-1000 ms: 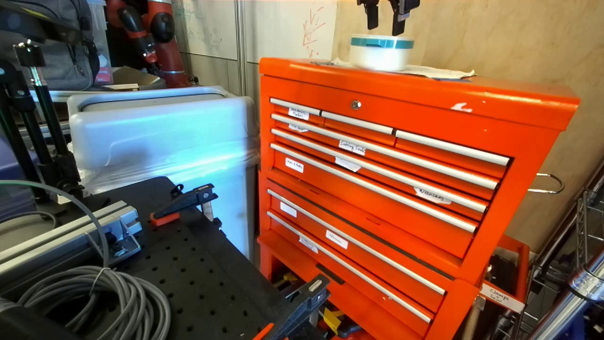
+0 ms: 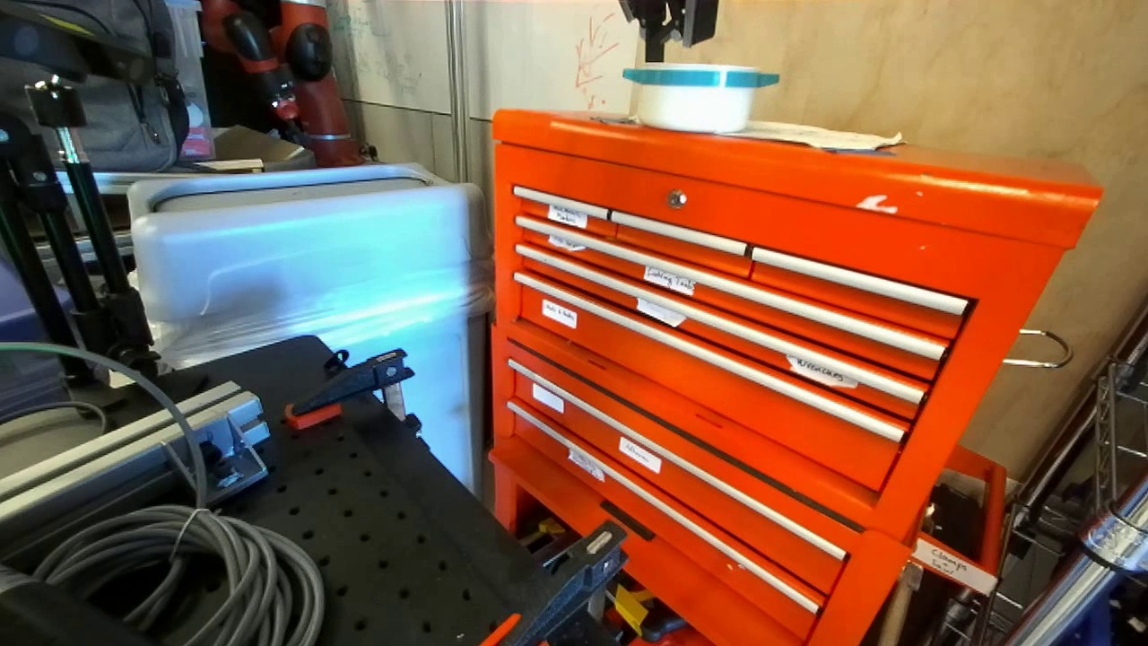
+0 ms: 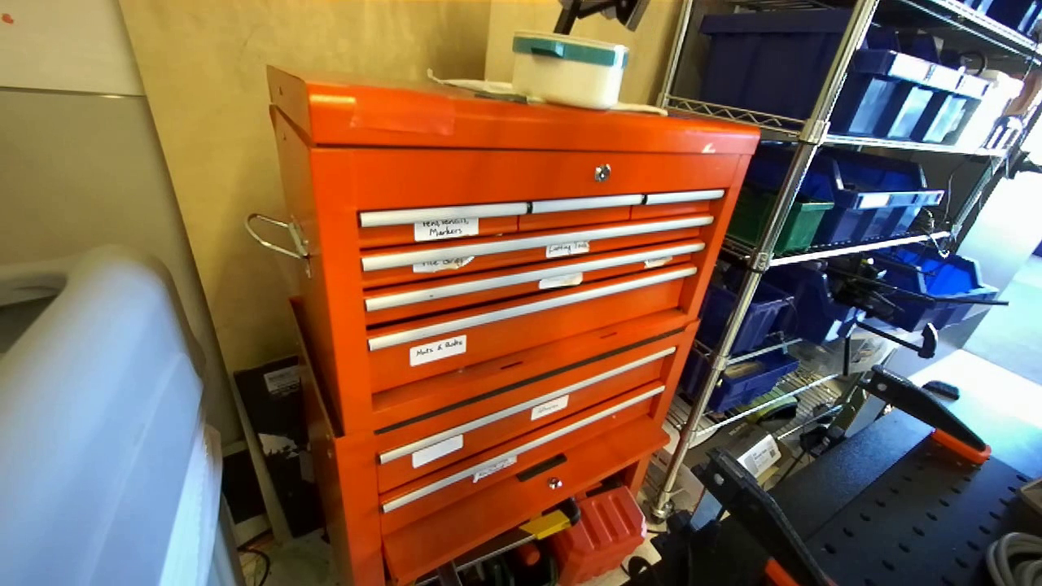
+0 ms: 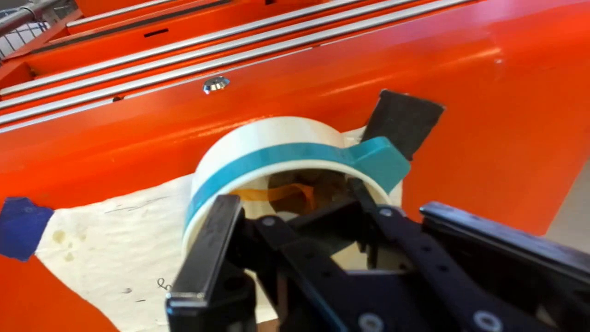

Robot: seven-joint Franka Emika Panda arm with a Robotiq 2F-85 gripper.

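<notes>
A white pot with a teal band (image 2: 694, 106) stands upright on top of the red tool chest (image 2: 904, 194). Seen from above in the wrist view, the pot (image 4: 276, 133) is open at the top, with something orange (image 4: 298, 193) inside and a teal handle (image 4: 381, 163) towards the right. My black gripper (image 2: 673, 30) is over the pot, its lower finger ending near the rim. In the wrist view my gripper overlaps the pot's opening. It is shut, and nothing clearly shows between its fingers. The linkages hide the near part of the pot.
Beneath the pot lies a white sheet (image 4: 105, 243), taped down with blue tape (image 4: 23, 228) and dark tape (image 4: 401, 121). Bare chest top extends to its right in exterior view 1. A wire shelf with blue bins (image 3: 879, 185) stands beside the chest.
The pot has shifted left in exterior view 1 and turned, so handles now stick out at both sides. My gripper has also moved left, and its fingers appear closer together.
</notes>
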